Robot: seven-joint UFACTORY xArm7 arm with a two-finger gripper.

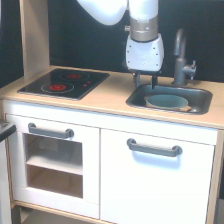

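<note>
My gripper (146, 80) hangs below the white hand, pointing down at the left rear side of the dark sink (203, 105). Its two dark fingers stand apart, and nothing shows between them. Inside the sink sits a grey-green bowl or pan (167, 102), a little below the gripper and to its right. No contact between the two can be seen. The inside of the bowl is pale teal and looks empty.
A dark faucet (180, 58) rises behind the sink, right of my hand. On the left of the wooden counter (113, 91) lies a black hob (63, 83) with red rings. Bare counter separates hob and sink. White cabinet doors (153, 180) are below.
</note>
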